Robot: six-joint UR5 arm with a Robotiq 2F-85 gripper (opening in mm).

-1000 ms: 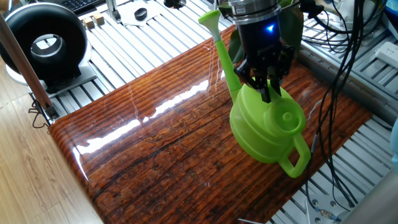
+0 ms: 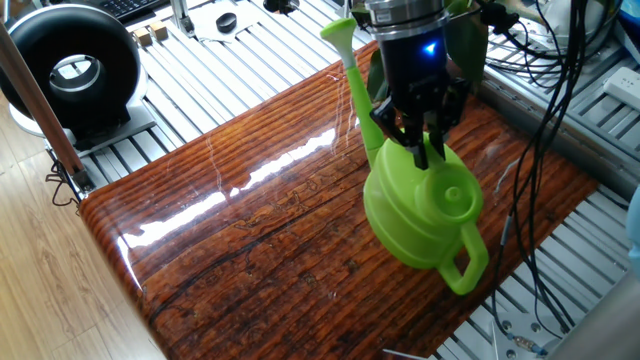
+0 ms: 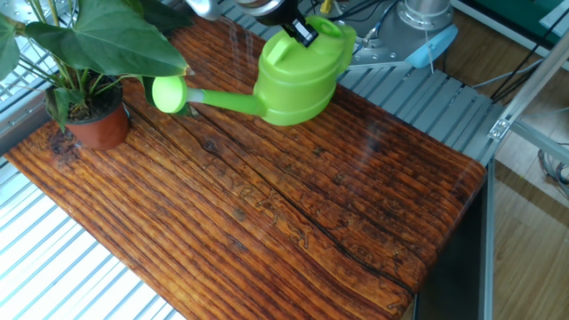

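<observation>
A light-green watering can (image 2: 415,215) hangs from my gripper (image 2: 428,156), which is shut on its top handle. In the second exterior view the can (image 3: 298,84) appears above the far part of the wooden table, its long spout and round sprinkler head (image 3: 169,93) pointing toward the potted plant. That head lies close to the plant's large leaf (image 3: 120,44), though whether they touch I cannot tell. Only part of the gripper (image 3: 304,34) shows there, at the top edge.
The plant's brown pot (image 3: 100,129) stands at a corner of the wooden table (image 3: 258,213). Most of the tabletop is bare. Black cables (image 2: 535,160) hang beside the arm, and a black ring-shaped device (image 2: 115,60) stands beyond the table.
In the first exterior view, my gripper and the can have shifted slightly left. The can's rear handle has dropped a little in the picture, and the sprinkler head also sits slightly lower.
</observation>
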